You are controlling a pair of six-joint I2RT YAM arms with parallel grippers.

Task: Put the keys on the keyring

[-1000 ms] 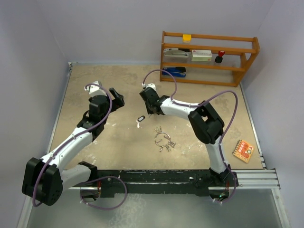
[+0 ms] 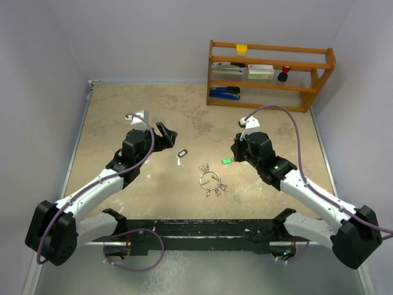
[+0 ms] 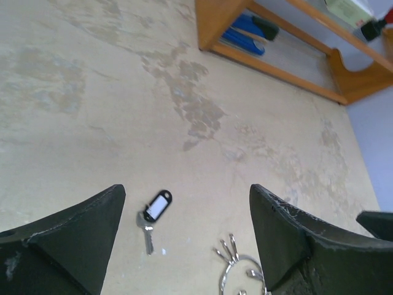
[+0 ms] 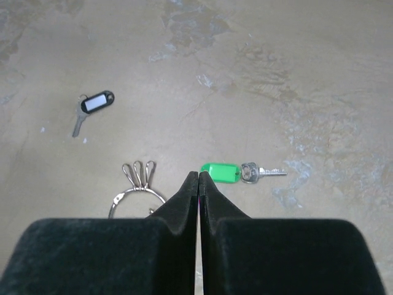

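A metal key with a green tag (image 4: 220,173) lies on the table beyond the tips of my right gripper, which is shut and empty. Its key blade (image 4: 273,173) points right in the right wrist view. Front-left of that gripper, the round metal keyring (image 2: 210,180) lies on the table with several small clasps around it; fingers cover part of it in the right wrist view. A second key with a black tag (image 3: 158,206) rests on the table. Above and behind it, my left gripper is partly open and empty.
A wooden shelf (image 2: 270,87) holding a blue stapler (image 2: 225,93) and a white box (image 2: 260,72) stands at the back right. Purple cables (image 2: 299,138) loop over both arms. The table's left and back stretches are bare.
My right gripper has moved up, right and forward, the green-tagged key lying on the table below it. The right arm now covers the orange notebook. My left gripper has shifted right and slightly forward.
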